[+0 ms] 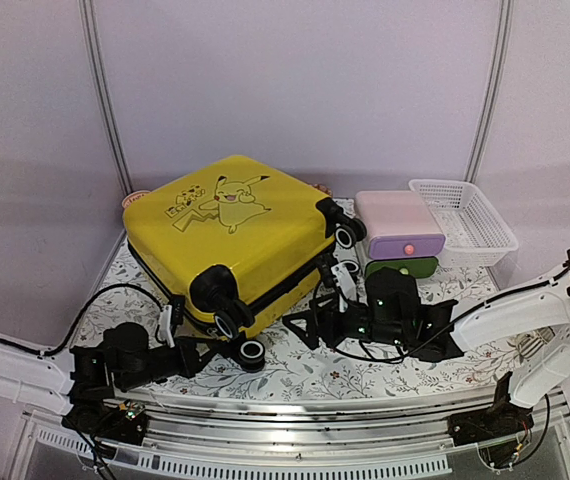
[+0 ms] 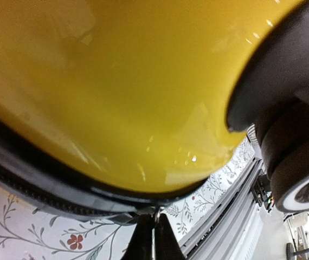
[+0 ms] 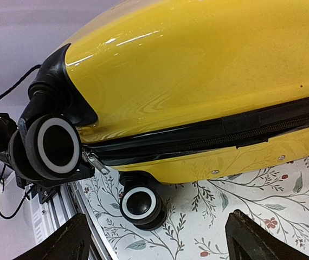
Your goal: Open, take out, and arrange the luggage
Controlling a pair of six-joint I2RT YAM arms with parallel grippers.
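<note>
The closed yellow suitcase lies flat, a Pikachu drawing on its lid. A black zipper band runs around its side. A small metal zipper pull sits at the near corner, by a black wheel. At that corner my left gripper is shut, its tips touching or nearly touching the zipper band. A shiny metal bit shows at those tips; I cannot tell whether it is pinched. My right gripper stands open in front of the suitcase's wheeled side, nothing between its fingers.
To the right of the suitcase a pink box with a purple front rests above a green one. To the right of them is an empty-looking white basket. Floral table surface is free at front right.
</note>
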